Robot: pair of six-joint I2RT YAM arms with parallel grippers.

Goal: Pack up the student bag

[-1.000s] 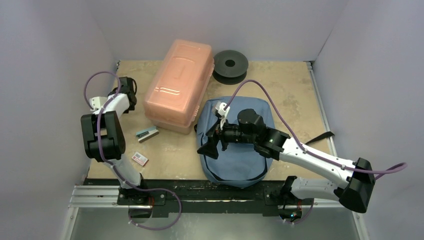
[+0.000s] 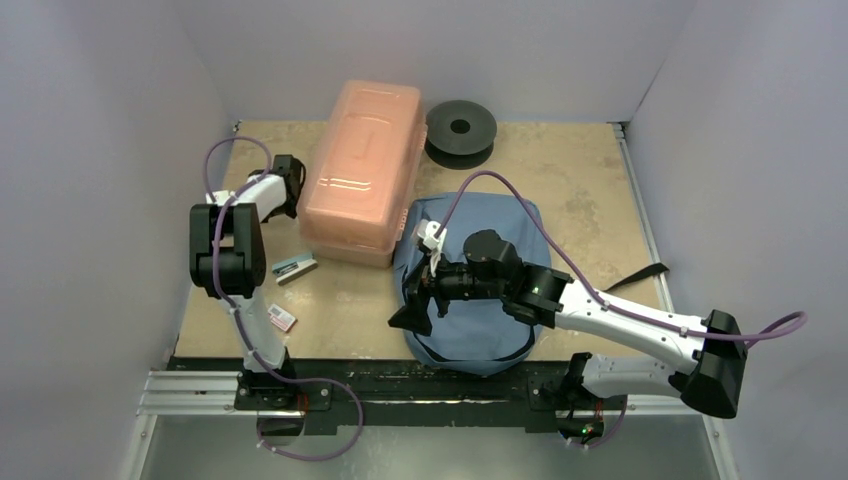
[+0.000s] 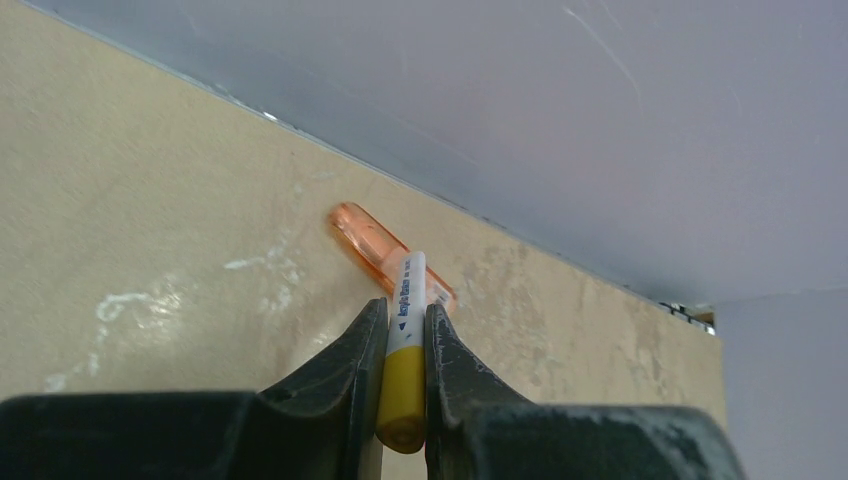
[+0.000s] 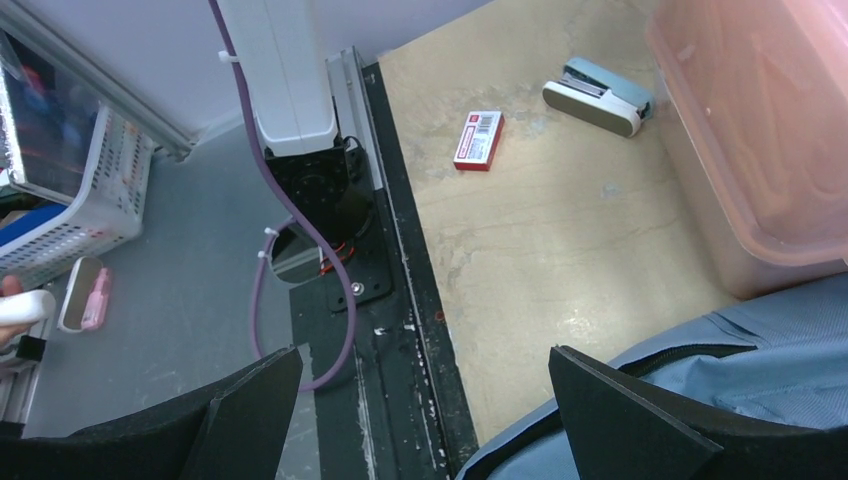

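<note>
In the left wrist view my left gripper is shut on a white and yellow marker point(image 3: 403, 390), with an orange object point(image 3: 368, 236) lying on the floor behind it. A clear orange storage box point(image 2: 360, 160) stands at the back middle. The blue bag point(image 2: 470, 340) lies open at centre right, under my right gripper point(image 2: 410, 315), which is open and empty. A stapler point(image 4: 600, 105) and a small red-and-white box point(image 4: 478, 140) lie left of the bag.
A black spool point(image 2: 460, 150) sits at the back. A black strap point(image 2: 640, 273) lies at the right. A white basket point(image 4: 100, 190) with items is outside the workspace. Floor at the back right is clear.
My left arm has shifted right, toward the storage box, which sits slightly further right. The right arm has lowered slightly.
</note>
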